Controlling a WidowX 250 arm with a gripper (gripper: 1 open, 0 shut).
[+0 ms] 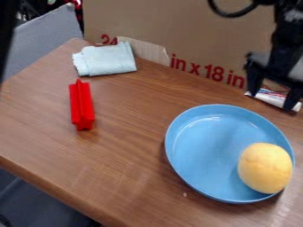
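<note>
My dark gripper point(272, 82) is at the upper right, blurred, over a white packet point(272, 98) with red and blue marks behind the plate; its fingers look spread. A blue plate point(207, 155) carries a round yellow object point(264, 168) on its right part. A red object point(81, 105) lies on the left of the table, and a folded pale cloth point(104, 59) lies at the back left.
The wooden table point(130, 160) is clear between the red object and plate. A cardboard box point(178, 27) stands along the back. The table edge runs along the left, with grey beyond.
</note>
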